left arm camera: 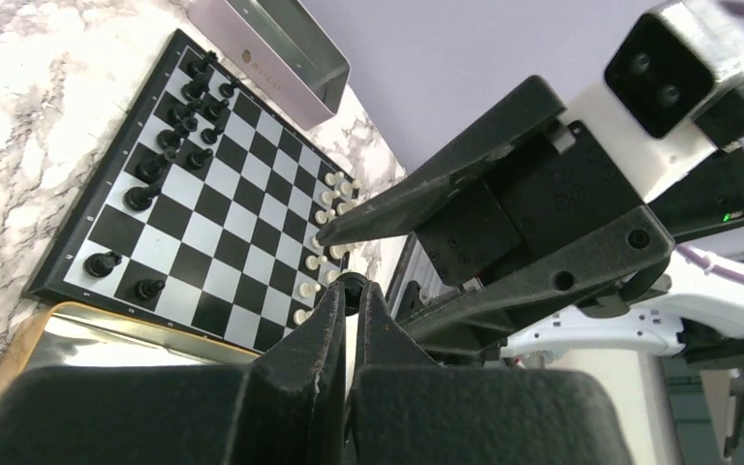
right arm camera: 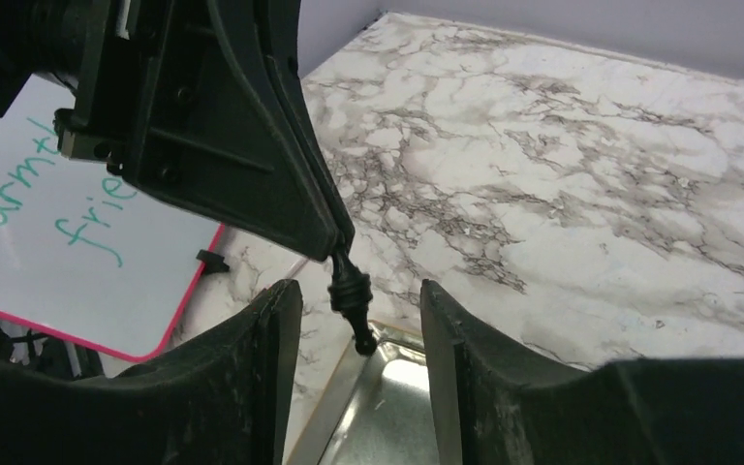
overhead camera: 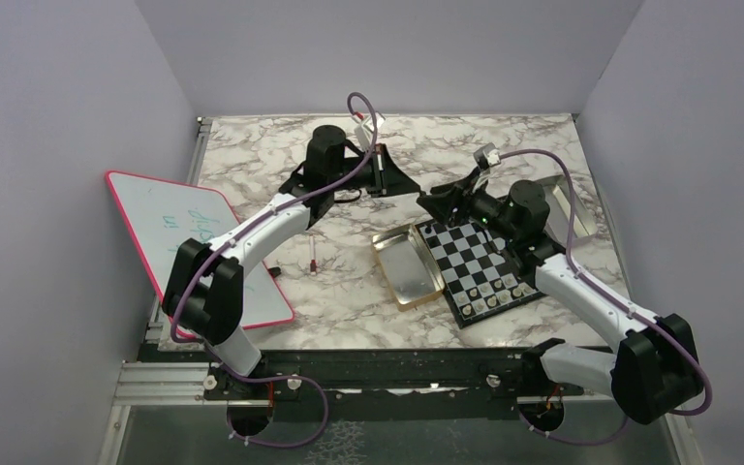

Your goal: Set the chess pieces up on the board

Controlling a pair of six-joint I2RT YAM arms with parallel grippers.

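Note:
Above the empty tray, a black chess piece hangs from the tips of my left gripper, which is shut on its upper end. My right gripper is open, one finger on either side of the piece and apart from it in the right wrist view. In the left wrist view only the round end of the piece shows between the left fingertips. The chessboard has black pieces along one side, with some squares bare at the near end. White pieces stand along the opposite side.
The gold-rimmed tray lies against the board's left side. Beyond the board is a grey box. A whiteboard and a red-and-white marker lie to the left. The marble tabletop behind the arms is clear.

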